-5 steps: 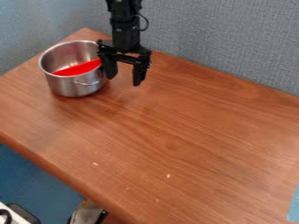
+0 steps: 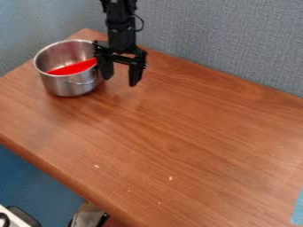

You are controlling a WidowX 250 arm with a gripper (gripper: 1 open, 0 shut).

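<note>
A steel pot point(image 2: 66, 82) stands on the left part of the wooden table, with a red object point(image 2: 73, 67) inside it; what that object is, I cannot make out. My black gripper point(image 2: 120, 73) is low at the pot's right side, its two fingers spread apart, one at or just over the rim and the other over bare table. Nothing shows between them.
The middle and right of the table are clear apart from small flecks. Grey-blue walls stand behind the table. A pale patch lies at the right edge, and some items sit below the table's front-left edge.
My gripper has shifted slightly to the left, and the pot has moved a little to the left with the red object in it.
</note>
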